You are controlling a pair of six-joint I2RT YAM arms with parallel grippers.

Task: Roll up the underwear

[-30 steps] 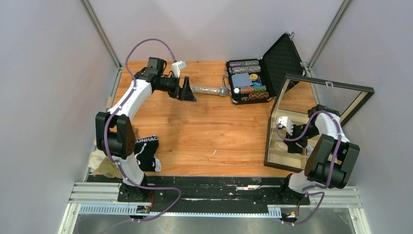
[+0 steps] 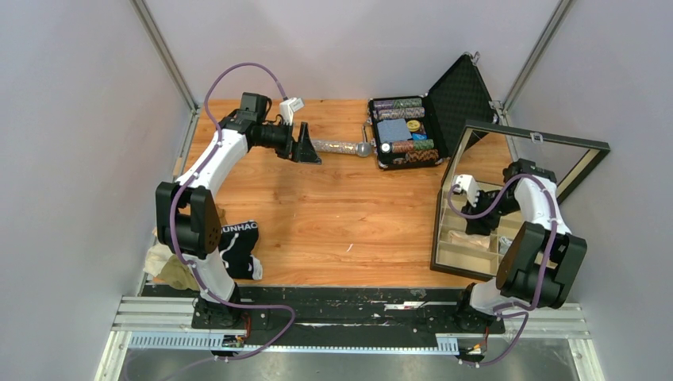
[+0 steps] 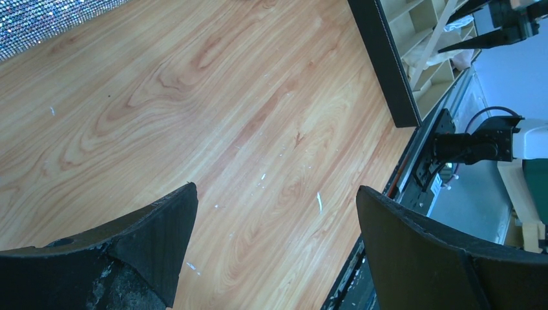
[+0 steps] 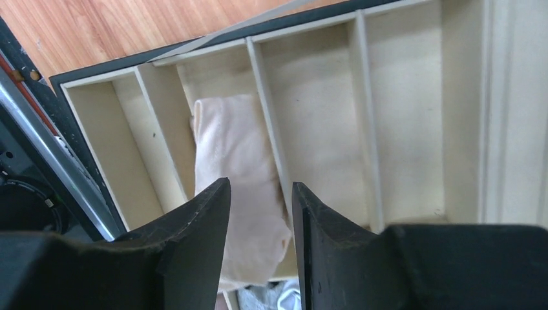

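A compartmented box (image 2: 454, 258) with its lid raised sits on the right of the table. A pale pink folded garment (image 4: 239, 161) lies in one compartment. My right gripper is over it; its fingers stand slightly apart at the tips, and whether anything is held between them is unclear. My left gripper stands open and empty over the back-left table. Piled garments, including black underwear (image 2: 236, 250) with a lettered band and olive and white cloth, lie at the front left, partly behind the left arm.
An open black case (image 2: 428, 159) of cylinders and small items stands at the back, beside a glittery tube (image 2: 337, 147). The middle of the wooden table (image 2: 333, 222) is clear.
My right arm has shifted slightly back within the box area. The left arm has stayed put.
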